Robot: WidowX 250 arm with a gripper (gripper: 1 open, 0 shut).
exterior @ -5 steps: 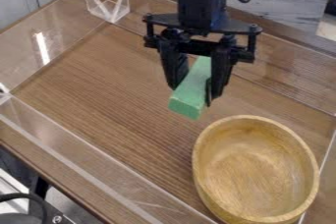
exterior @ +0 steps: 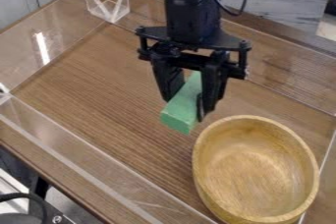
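My black gripper [exterior: 187, 88] hangs over the middle of the wooden table, shut on a green block [exterior: 182, 114] that tilts down between its fingers. A round yellow bowl [exterior: 253, 197] sits at the lower right, just below and to the right of the held block.
A clear plastic rack [exterior: 108, 4] stands at the back left. Transparent edging runs along the left side. The middle and left of the table [exterior: 85, 90] are bare. A dark cable lies at the bottom left corner.
My gripper has shifted a little to the left and slightly down with the green block in it. The bowl is unmoved.
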